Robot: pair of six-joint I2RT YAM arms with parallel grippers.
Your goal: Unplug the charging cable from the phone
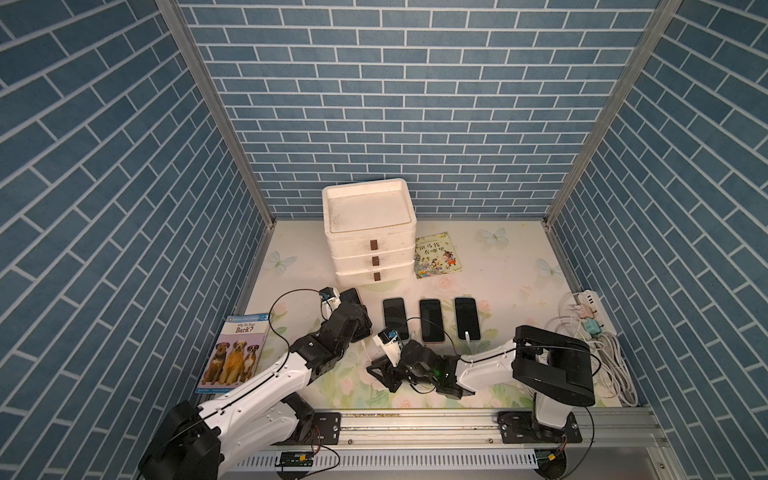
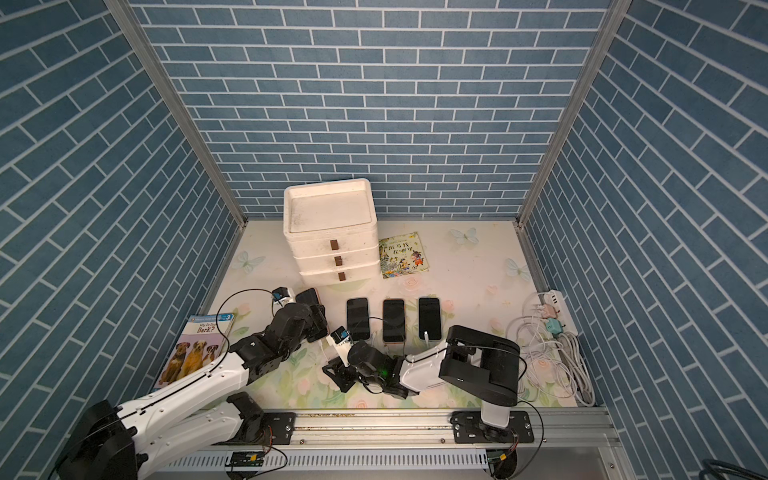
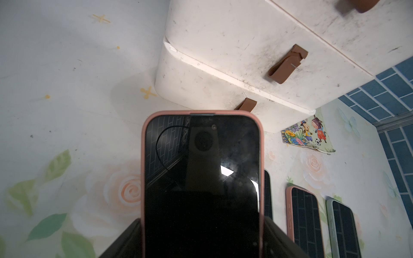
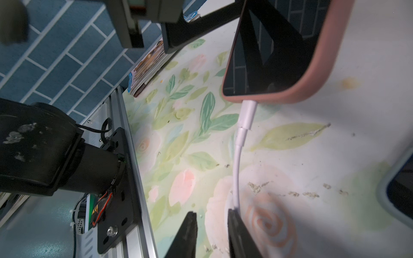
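In the left wrist view a pink-cased phone [image 3: 202, 180] is held upright in my left gripper, which is shut on its sides. The same phone [image 4: 279, 51] appears in the right wrist view, with a white cable plug [image 4: 247, 114] in its bottom port and the cable [image 4: 236, 172] hanging down. My right gripper is low in that view, partly open below the plug, its fingertips beside the cable; whether they touch it I cannot tell.
Three phones [image 1: 431, 320] lie in a row on the table. A white drawer unit [image 1: 369, 216] stands behind, with a booklet [image 1: 436, 254] beside it. A dog book [image 1: 232, 352] lies at left; a power strip and coiled cables [image 1: 608, 364] at right.
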